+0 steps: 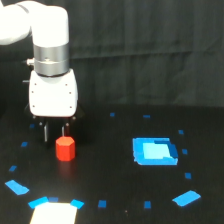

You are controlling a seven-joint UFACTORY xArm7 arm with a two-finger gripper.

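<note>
A small red block (pixel 65 149) stands on the black table at the left of the camera view. My gripper (pixel 55 129), under a white arm end, is lowered just behind the block. Its dark fingers are hard to make out against the black, but a gap shows between them. The block is in front of the right finger, not visibly between the two. Whether finger and block touch cannot be told.
To the right lies a blue-edged square with a pale centre (pixel 157 151). Blue tape pieces (pixel 186 198) and several small blue marks dot the table. A pale object (pixel 54 213) is at the front edge. Between block and square the table is clear.
</note>
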